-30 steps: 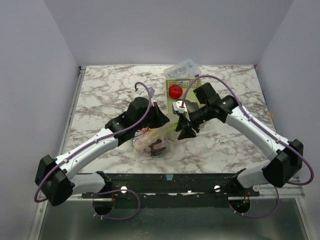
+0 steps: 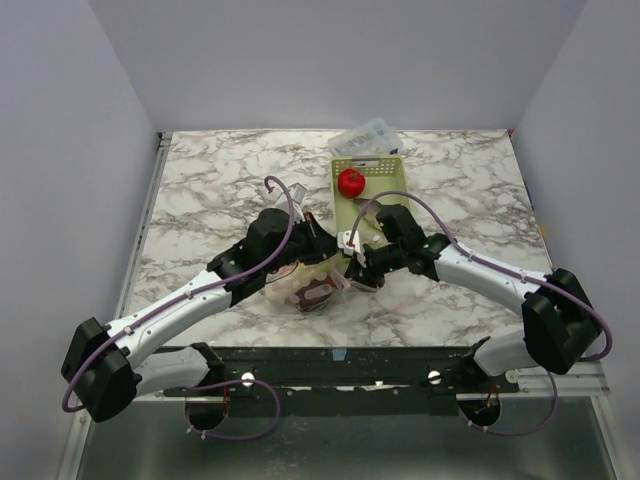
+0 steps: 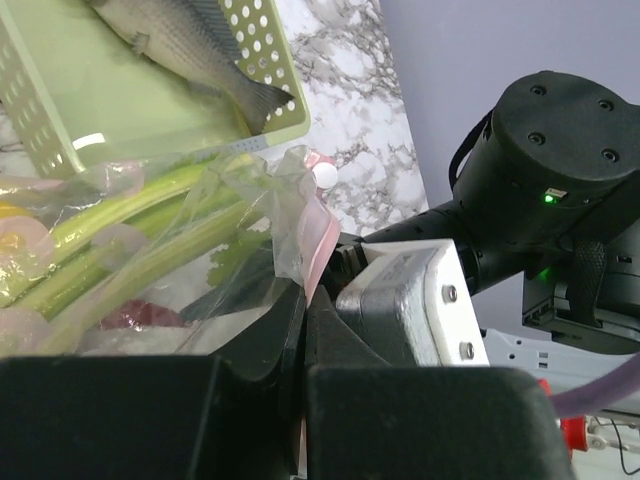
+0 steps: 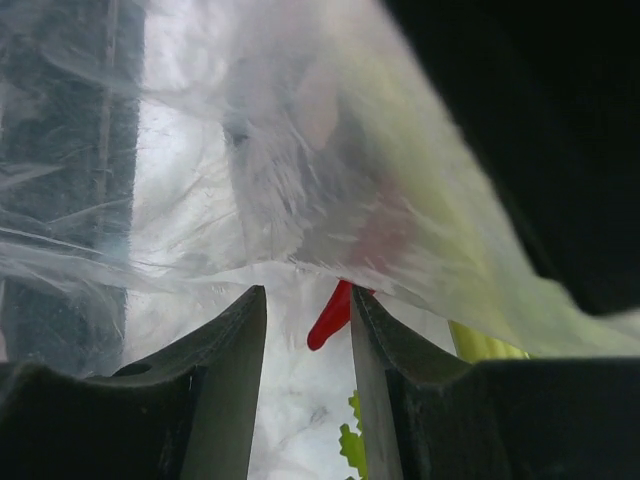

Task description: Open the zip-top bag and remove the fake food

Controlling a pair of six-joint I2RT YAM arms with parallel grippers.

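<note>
The clear zip top bag (image 2: 290, 287) lies at the front middle of the table with food inside. Through its film in the left wrist view show green celery-like stalks (image 3: 140, 235) and a dark red item (image 3: 140, 315). My left gripper is shut with the bag's pinkish edge (image 3: 318, 238) at its fingertips. On the other side of the bag's mouth, my right gripper has its fingers apart and clear film around them. A red pointed piece (image 4: 331, 318) shows beyond the gap, with green leafy bits (image 4: 352, 445) below; nothing is clearly gripped.
Behind the bag stands a green perforated basket (image 2: 386, 184) holding a red tomato (image 2: 351, 182) and a grey fish (image 3: 185, 50). A clear plastic container (image 2: 366, 137) lies behind it. Bare marble table (image 2: 215, 180) extends to both sides.
My right gripper has come down and left to the bag's mouth, close beside the left gripper. The left gripper has stayed nearly in place, its arm shifting slightly.
</note>
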